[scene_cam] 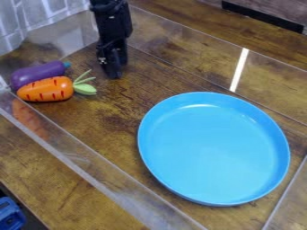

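The black gripper (113, 56) hangs at the upper middle of the camera view, behind the vegetables and above the wooden surface; whether its fingers are open or shut is hard to make out. An orange toy carrot (46, 90) with green leaves lies at the left, with a purple toy eggplant (36, 75) just behind it. A large blue plate (214, 145) rests on the right front part of the wooden surface.
Clear plastic walls edge the wooden surface (108, 135) at left and front. A white strip (239, 68) lies behind the plate. The middle between vegetables and plate is free. A blue object (7, 214) sits at the lower left corner.
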